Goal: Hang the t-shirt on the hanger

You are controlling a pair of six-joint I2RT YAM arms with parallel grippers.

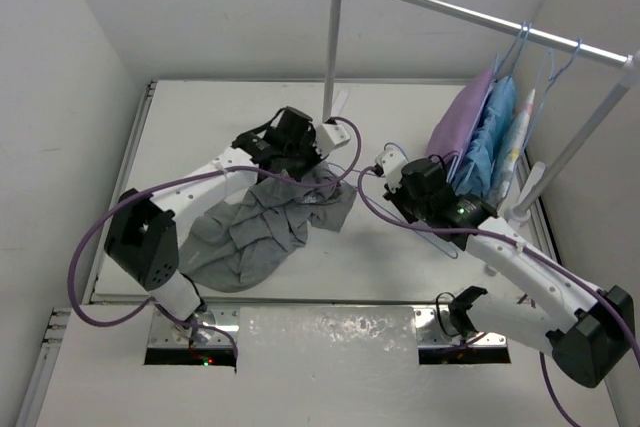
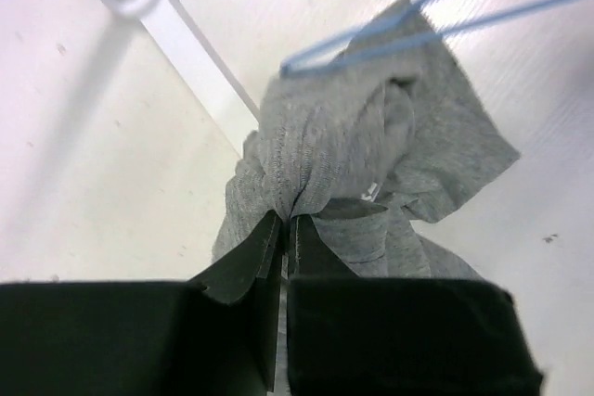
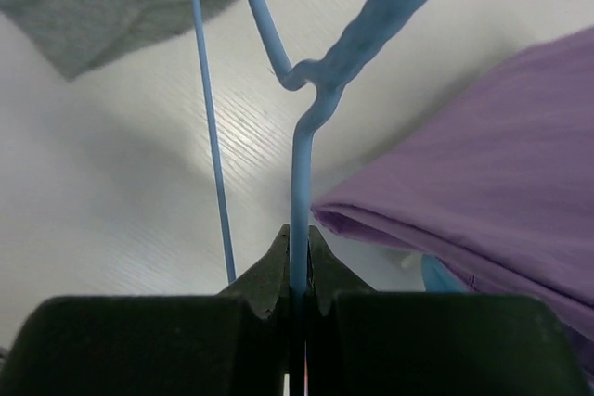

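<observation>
The grey t-shirt lies crumpled on the left half of the table. Its upper part is bunched up, and my left gripper is shut on a pinch of that cloth. A blue hanger runs between the fingers of my right gripper, which is shut on it near the base of the hook. One narrow end of the hanger crosses the far part of the bunched cloth in the left wrist view. Whether that end is inside the shirt or only over it, I cannot tell.
A white rack with a metal rail spans the back right. Purple and blue garments hang from it, close beside my right gripper. A rack post stands just behind my left gripper. The table's front middle is clear.
</observation>
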